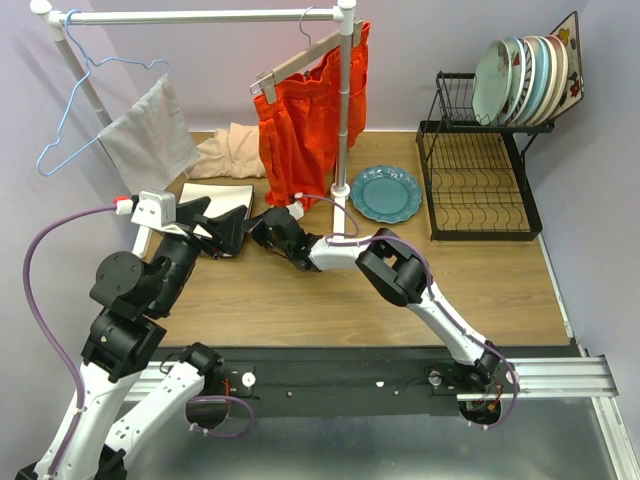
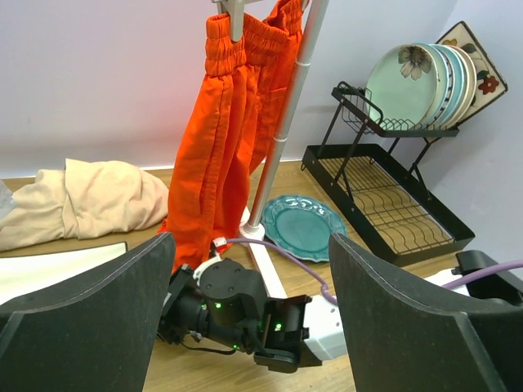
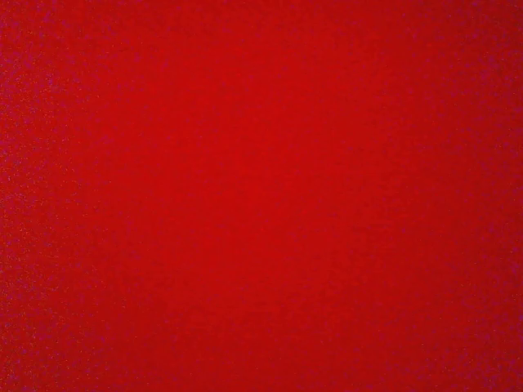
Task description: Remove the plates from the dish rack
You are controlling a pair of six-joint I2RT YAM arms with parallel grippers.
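Several plates [image 1: 491,82] stand upright in the upper tier of the black dish rack [image 1: 482,232] at back right. A blue plate [image 1: 386,194] lies on the table left of the rack. My left gripper [image 1: 219,229] is raised above white boards [image 2: 53,269], fingers apart and empty. My right gripper [image 1: 258,228] is low at the boards' right edge, below orange trousers [image 2: 200,171]; what its fingers hold is hidden. The right wrist view shows only blurred red, probably cloth against the lens.
A clothes rail with upright pole [image 1: 344,100] and hanging grey cloth [image 1: 148,130] spans the back left. A beige cloth [image 1: 228,153] lies behind the boards. The front of the table [image 1: 300,315] is clear.
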